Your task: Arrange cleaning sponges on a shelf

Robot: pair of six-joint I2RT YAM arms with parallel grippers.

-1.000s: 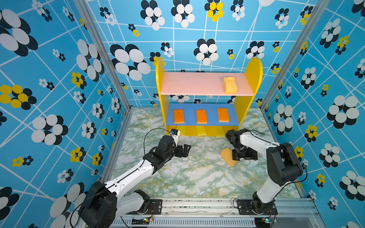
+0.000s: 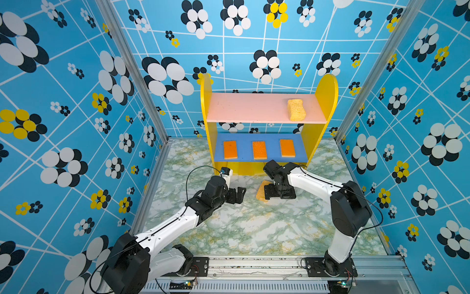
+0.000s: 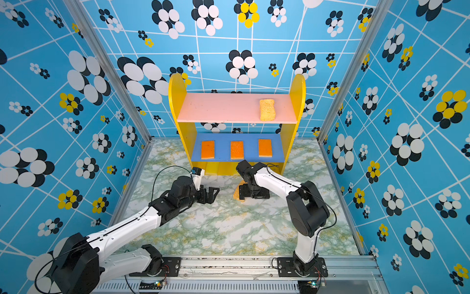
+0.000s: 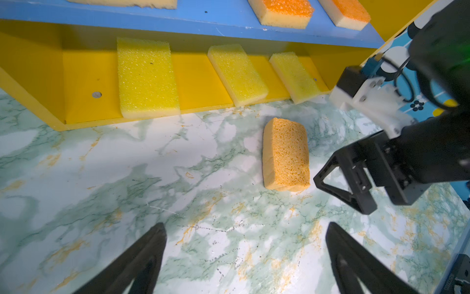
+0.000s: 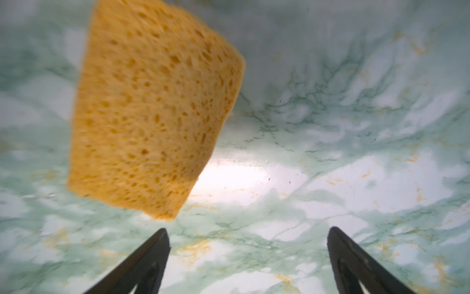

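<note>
A tan porous sponge point(image 4: 288, 155) lies on the marble table, in front of the shelf unit. Beside it, on its right, is my right gripper point(image 2: 280, 195), open with a finger close to the sponge's side; I cannot tell whether they touch. The right wrist view shows the same sponge point(image 5: 151, 107) left of the gap between my fingers, with bare marble in the gap. My left gripper point(image 2: 236, 196) stands open and empty over the table, left of the sponge. One yellow sponge point(image 2: 296, 110) rests on the pink top shelf point(image 2: 249, 107), toward its right end.
Three orange sponges lie spaced along the blue shelf point(image 2: 244, 139). Below, three yellow sponges point(image 4: 146, 78) lie in the yellow bottom compartment point(image 4: 90, 78). Table room is free in front of both grippers.
My right gripper has moved left and slightly toward the shelf. The tan sponge has slid left over the table alongside it and turned. My left arm has barely moved.
</note>
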